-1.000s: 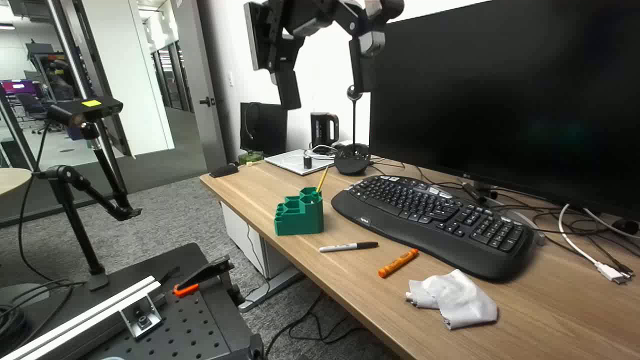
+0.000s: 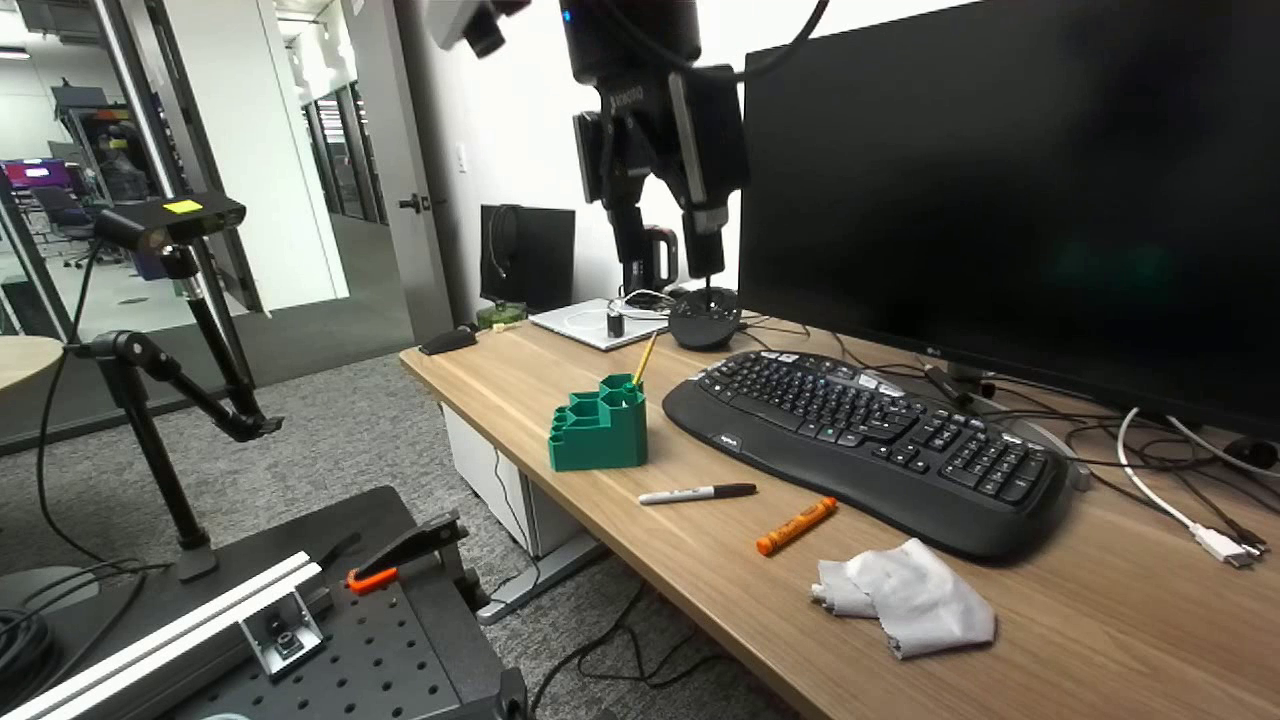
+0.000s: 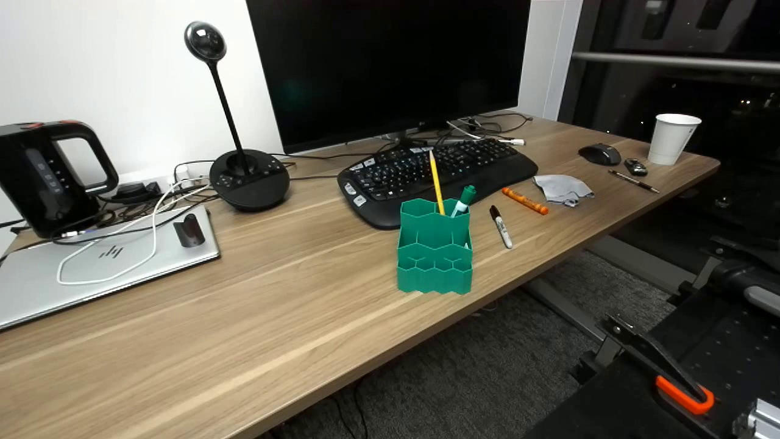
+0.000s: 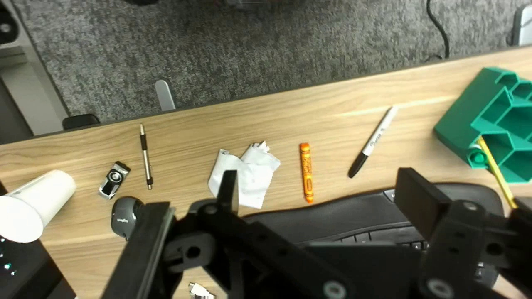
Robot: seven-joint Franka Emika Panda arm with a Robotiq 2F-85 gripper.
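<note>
High above the desk, my gripper points down with its fingers apart and nothing between them. On the wood lie a black-and-white marker, an orange crayon-like stick and a crumpled grey cloth. The green honeycomb organizer stands near the desk's front edge, holding a yellow pencil and a green-capped marker. In the wrist view the open fingers frame the region of the cloth, orange stick and marker, well below them. Exterior view 2 does not show the gripper.
A black keyboard lies behind the small items, below a large monitor. At the far end are a white cup, a mouse and a pen. A laptop and webcam stand occupy the other end.
My gripper has come lower in exterior view 1 and has turned, so its fingers appear closer together there. The desk objects have stayed in place.
</note>
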